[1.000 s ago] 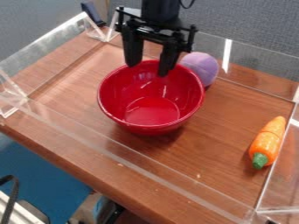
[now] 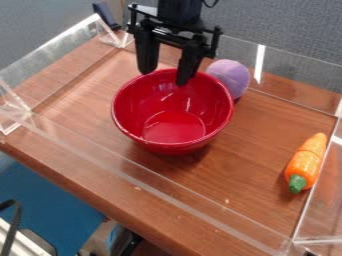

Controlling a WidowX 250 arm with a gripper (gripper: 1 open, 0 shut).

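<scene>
A red bowl (image 2: 171, 125) stands near the middle of the wooden table. My black gripper (image 2: 166, 66) hangs over the back rim of the bowl with its two fingers apart and nothing seen between them. A purple round toy (image 2: 231, 75) sits behind the bowl to the right, partly hidden by it. An orange toy carrot with a green tip (image 2: 306, 160) lies at the right side of the table.
Clear low walls (image 2: 36, 74) edge the wooden table (image 2: 80, 150). Bare wood is visible left of the bowl, in front of it, and between it and the carrot. A grey panel rises at the back.
My gripper has shifted slightly and its tilt looks a little different. The bowl, purple toy and carrot have not moved.
</scene>
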